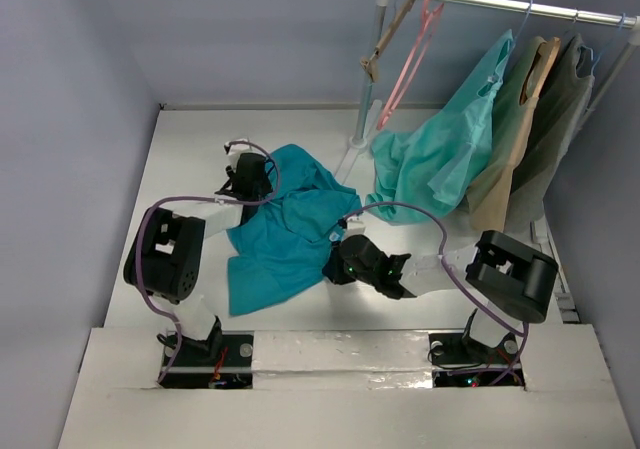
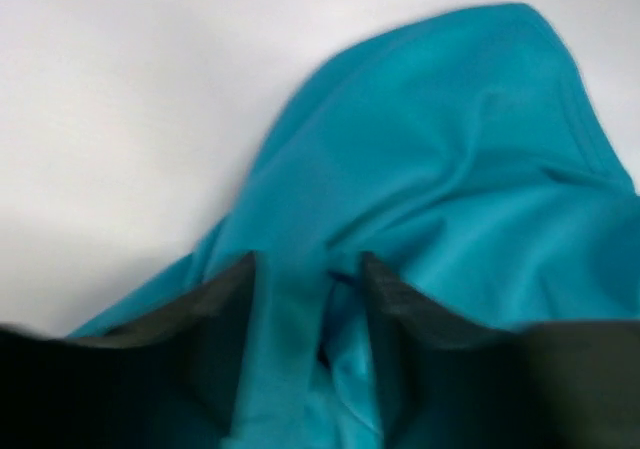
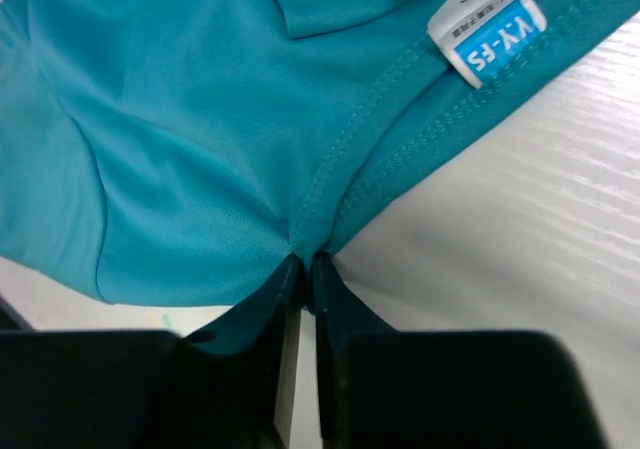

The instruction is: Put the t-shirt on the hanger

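Note:
The teal t-shirt (image 1: 290,234) lies loosely spread on the white table, its collar tag (image 3: 490,34) showing in the right wrist view. Over its upper left part, my left gripper is part open, with shirt fabric below and between the blurred fingers; no grip on it shows. At the shirt's right edge, my right gripper has its fingertips nearly together, a small fold of the shirt's edge pinched between them. A pink hanger (image 1: 408,59) and a wooden hanger (image 1: 385,41) hang empty at the rack's left end.
The rack's rail (image 1: 500,5) runs along the back right. On it hang a light teal garment (image 1: 440,154), a tan one (image 1: 508,129) and a grey one (image 1: 550,129). The rack's post (image 1: 367,99) stands just behind the shirt. Bare table lies in front of the shirt.

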